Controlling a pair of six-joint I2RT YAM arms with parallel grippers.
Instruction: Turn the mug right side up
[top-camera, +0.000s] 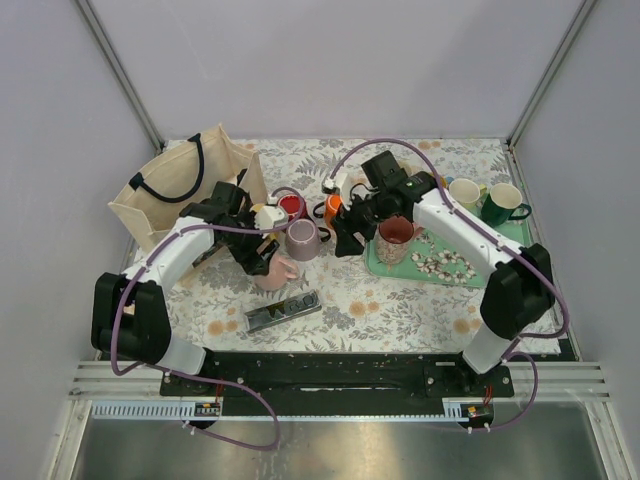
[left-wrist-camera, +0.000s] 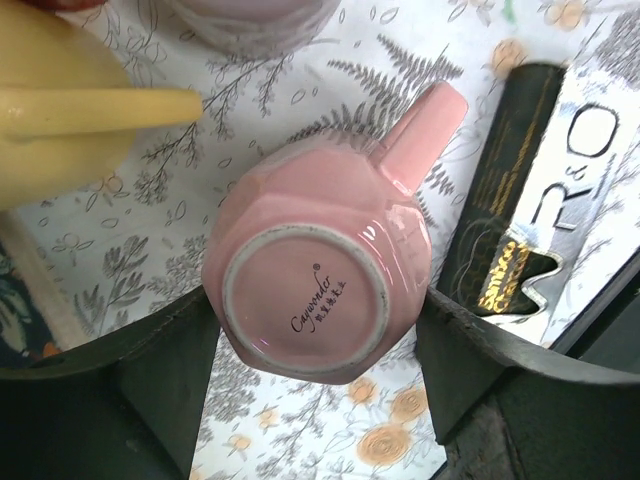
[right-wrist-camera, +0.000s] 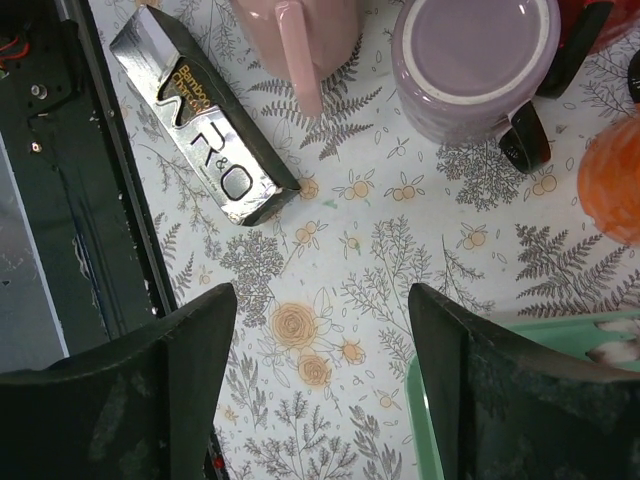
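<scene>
In the left wrist view a pink mug (left-wrist-camera: 305, 290) is upside down, its marked base facing the camera and its handle pointing up and right. My left gripper (top-camera: 262, 262) is part open around it, not yet shut, one finger to each side. From above, the pink mug (top-camera: 276, 276) shows partly below that gripper, left of centre. My right gripper (top-camera: 350, 243) hangs over the middle of the table, left of the green tray. Its fingers (right-wrist-camera: 190, 345) stand apart with only bare tablecloth between them, so it is open and empty.
Just above the black and silver box (top-camera: 283, 311) is the pink mug. A purple mug (top-camera: 302, 240), a red mug (top-camera: 291, 205), a yellow mug (left-wrist-camera: 60, 110) and an orange mug (top-camera: 333, 208) stand close by. A canvas bag (top-camera: 150, 215) borders the left; the green tray (top-camera: 385, 268) lies right.
</scene>
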